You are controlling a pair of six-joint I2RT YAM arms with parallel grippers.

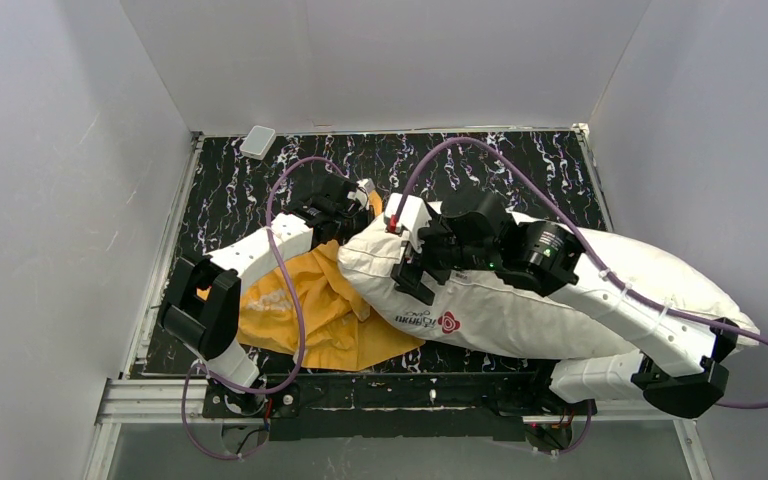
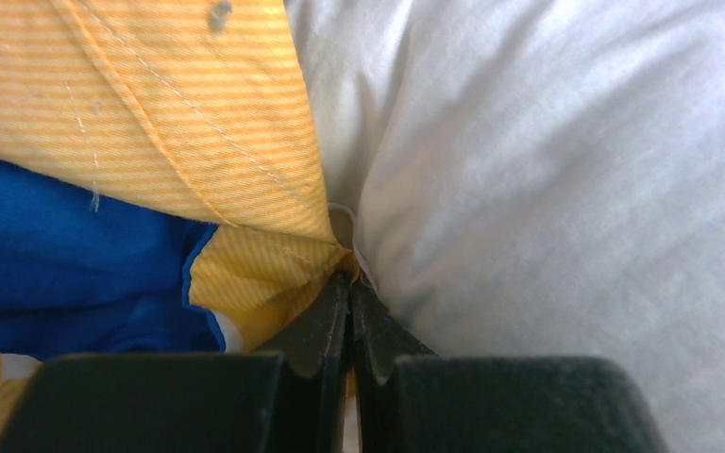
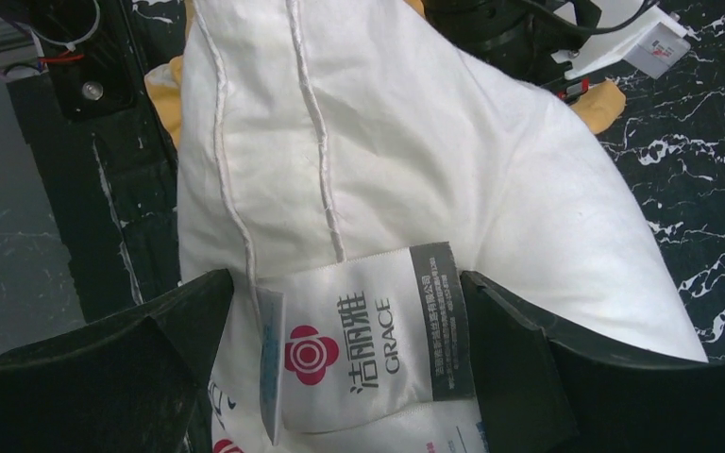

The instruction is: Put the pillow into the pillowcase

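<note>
The white pillow [image 1: 570, 320] lies across the right of the table, its left end against the yellow pillowcase [image 1: 320, 330]. In the left wrist view, white fabric [image 2: 566, 179] fills the right and striped yellow cloth [image 2: 151, 94] with blue lining the left. My left gripper is shut at the seam between them; whether cloth is between its tips is unclear. My right gripper stands open over the pillow, its fingers either side of the white label.
A small grey box [image 1: 258, 142] lies at the back left of the dark marble table. Walls stand close around the table; the back strip is largely clear.
</note>
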